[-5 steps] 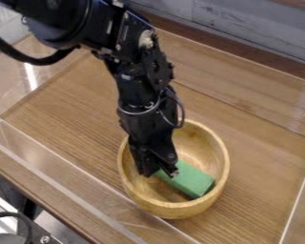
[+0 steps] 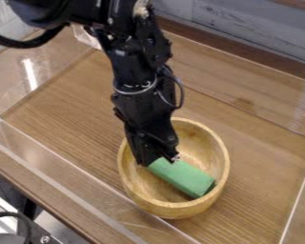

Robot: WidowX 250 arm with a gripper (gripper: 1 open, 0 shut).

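A round tan bowl [image 2: 142,191] stands on the wooden counter, with a green block [image 2: 183,177] lying inside it. My black gripper [image 2: 152,154] hangs from above over the left back part of the bowl, its tips just above the upper left end of the block. It looks shut, and nothing shows between its fingers, though the tips are dark and small.
The wooden counter [image 2: 244,95] is clear behind and right of the bowl. A pale wall runs along the back. The counter's front edge crosses the lower left, with cables and pale items beyond it.
My gripper has risen slightly from lower in the bowl. The bowl and green block look about the same.
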